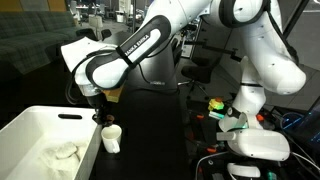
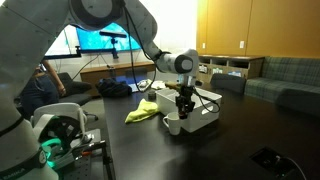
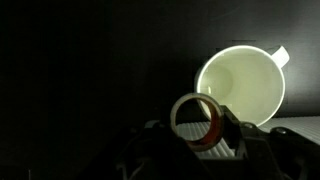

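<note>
In the wrist view a roll of tape (image 3: 186,138), ring-shaped with a brown inner face, is pinched in my gripper. Its edge overlaps the near rim of a white mug (image 3: 243,84), which stands upright on the dark table with its handle pointing away from the tape. From the first exterior side, my gripper (image 1: 103,119) hangs just above and beside the mug (image 1: 112,139), close to the white box's wall. The second exterior view has the mug (image 2: 173,124) below the gripper (image 2: 184,108); the tape is hard to make out there.
A white open box (image 1: 33,133) with pale cloth (image 1: 62,158) inside stands right beside the mug. A yellow cloth (image 2: 143,110) lies on the table in the second exterior view. Much of the dark tabletop (image 2: 215,150) is bare.
</note>
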